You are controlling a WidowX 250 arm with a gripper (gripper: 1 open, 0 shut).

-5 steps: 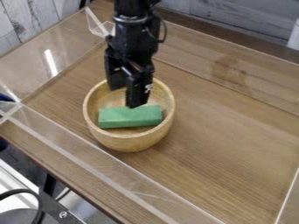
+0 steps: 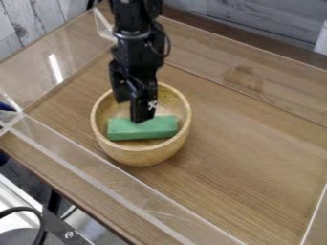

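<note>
A round wooden bowl (image 2: 143,147) sits a little left of centre on the wooden table, with a green rectangular block (image 2: 143,128) lying in it. My black gripper (image 2: 138,97) hangs from the top of the view over the back half of the bowl, behind and above the block. Its dark fingers stand open, with nothing seen held between them; their tips are blurred.
The wooden tabletop (image 2: 243,163) is clear to the right of and behind the bowl. A clear strip runs along the table's left edge, with dark cables below it at the lower left. White panelling shows at the top corners.
My gripper has shifted a little to the left and its arm has changed angle slightly. The block still lies in the bowl.
</note>
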